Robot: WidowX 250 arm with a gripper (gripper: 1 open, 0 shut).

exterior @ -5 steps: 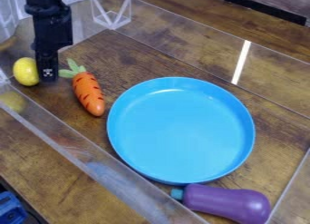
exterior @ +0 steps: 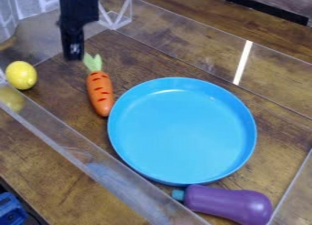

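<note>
My black gripper [exterior: 76, 48] hangs at the top left, raised above the table just behind the leafy end of a carrot [exterior: 100, 90]. Its fingers look shut with nothing visible between them, though they are small and blurred. A yellow lemon [exterior: 21, 75] lies at the left, below and left of the gripper and apart from it. The orange carrot lies to the left of a blue plate [exterior: 181, 130], which is empty.
A purple eggplant [exterior: 229, 203] lies at the lower right, below the plate. Clear plastic walls border the wooden area, and a blue object [exterior: 7, 210] is at the lower left corner. Bare wood shows behind the plate.
My gripper has risen and moved right, away from the lemon. The carrot has shifted slightly rightward and turned a little.
</note>
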